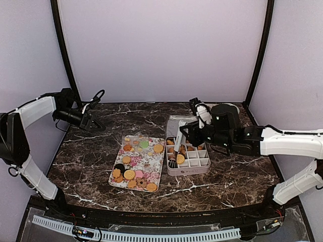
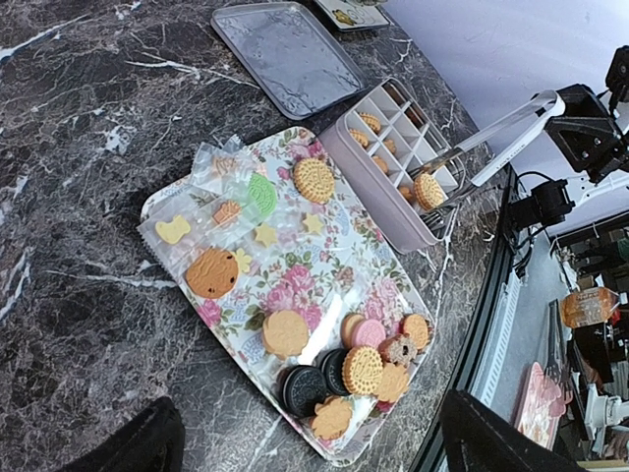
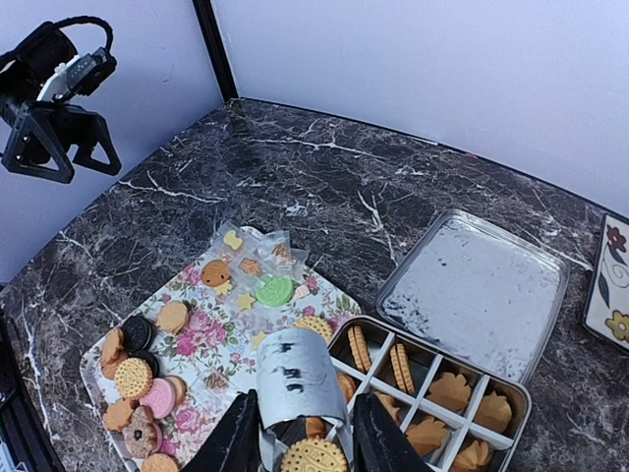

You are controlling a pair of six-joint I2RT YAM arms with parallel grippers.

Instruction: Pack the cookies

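Observation:
A divided box (image 1: 189, 169) stands right of a floral tray (image 1: 146, 164) holding assorted cookies and clear packets. Several cookies sit in the box's compartments. My right gripper (image 1: 179, 156) reaches down with metal tongs held between its fingers into the box's near-left compartment, around a round waffle cookie (image 2: 429, 192); whether they grip the cookie is unclear. In the right wrist view that cookie (image 3: 313, 457) shows at the bottom, between the arms of the held tongs. My left gripper (image 1: 91, 121) hangs open over the table's left side, away from the tray, nothing held.
An empty metal tray (image 3: 472, 285) lies behind the box, with a patterned tray (image 3: 609, 280) further right. The marble table (image 1: 91, 161) is clear on the left and behind the floral tray.

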